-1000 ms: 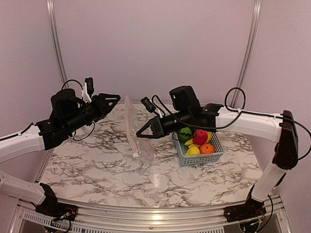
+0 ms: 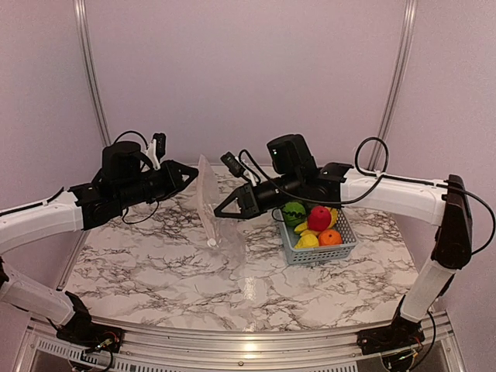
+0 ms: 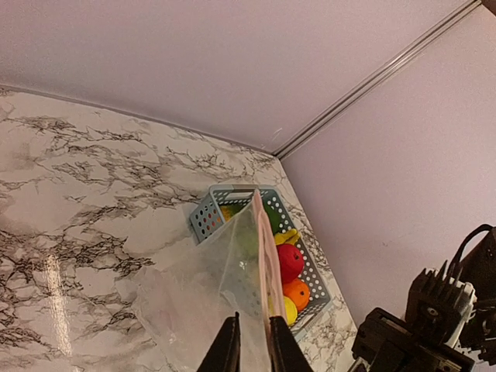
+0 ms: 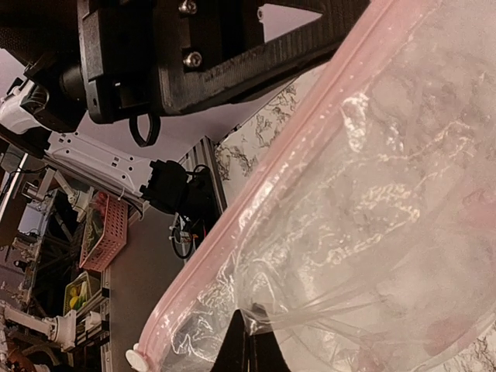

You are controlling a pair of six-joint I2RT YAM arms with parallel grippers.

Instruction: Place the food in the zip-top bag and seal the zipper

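Observation:
A clear zip top bag (image 2: 206, 205) with a pink zipper strip hangs between my two arms, seemingly empty. My right gripper is shut on its film, which gathers in creases at the fingertips. On the other side, my left gripper is partly open at the zipper edge, with a gap between its fingers; the pink strip (image 3: 267, 263) runs down close to the right-hand finger. The food stays in a grey basket (image 2: 319, 254): a watermelon (image 2: 294, 213), a red fruit (image 2: 318, 218), an orange (image 2: 330, 237), a yellow fruit (image 2: 307, 241) and bananas.
The basket stands beneath and beside my right forearm. The marble tabletop (image 2: 155, 271) is clear at the front and left. A pale wall (image 2: 240, 77) closes off the back.
My left gripper has moved right and slightly down, toward the bag's upper edge, and its fingers look narrower. The right gripper shifts only slightly left, with the bag still in it.

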